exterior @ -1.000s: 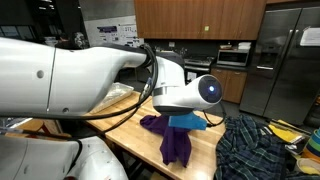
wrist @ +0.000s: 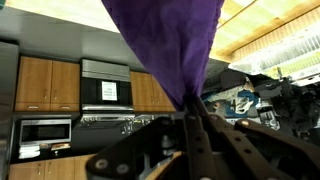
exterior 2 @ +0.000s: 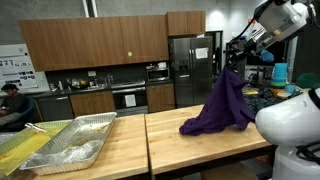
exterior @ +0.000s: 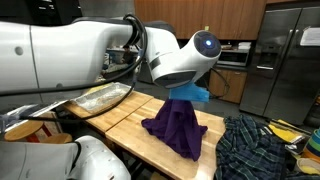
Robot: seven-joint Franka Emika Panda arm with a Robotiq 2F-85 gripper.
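Note:
A purple cloth hangs from my gripper above the wooden table, its lower part still spread on the tabletop. In exterior view 1 the cloth drapes down below the arm, whose wrist hides the cloth's top. Seen from the wrist, the cloth narrows to a point at my gripper. The fingers are shut on it there, dark and partly hidden by the fabric.
A foil-like metal tray rests on the table away from the cloth, beside a yellow-green area. A dark checked cloth lies off the table's right side. Bare tabletop shows around the purple cloth.
My gripper has risen over the last second, drawing the purple cloth upward with it. More of the cloth now hangs in the air.

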